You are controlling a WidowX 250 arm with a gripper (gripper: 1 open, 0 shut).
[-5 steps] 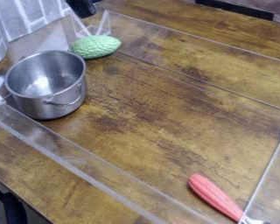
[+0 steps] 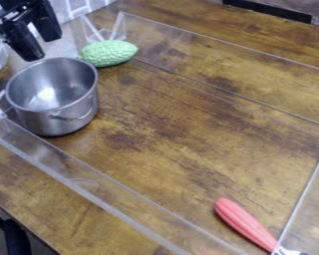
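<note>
My black gripper point(image 2: 32, 45) is at the upper left, above and behind the rim of a steel pot point(image 2: 69, 105), its fingers pointing down; whether they are open is hard to make out. The pot stands on the wooden table at the left and looks empty inside. A pale green textured object point(image 2: 109, 52) lies just behind the pot to the right.
A pink-handled utensil point(image 2: 242, 221) lies at the lower right. Clear plastic edging point(image 2: 109, 199) borders the workspace. The middle of the wooden table point(image 2: 202, 120) is clear.
The gripper came down from the top further into view and moved left to the upper-left corner. The pot and other objects look unmoved.
</note>
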